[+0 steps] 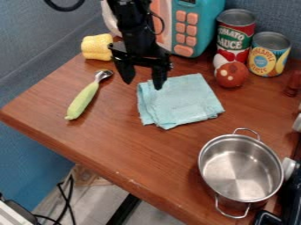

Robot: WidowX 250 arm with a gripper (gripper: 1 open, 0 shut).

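My black gripper [143, 72] hangs above the wooden table, between the pale green peeler-like utensil [84, 97] on the left and the folded light blue cloth [177, 104] on the right. Its two fingers point down and stand apart, with nothing seen between them. A yellow object [97, 47] lies at the back left, behind the arm.
A steel pot [238, 167] stands at the front right. At the back are a teal toy microwave [186, 26], a tomato sauce can [234, 37], another can [268, 54] and a red tomato-like object [231, 75]. The front middle of the table is clear.
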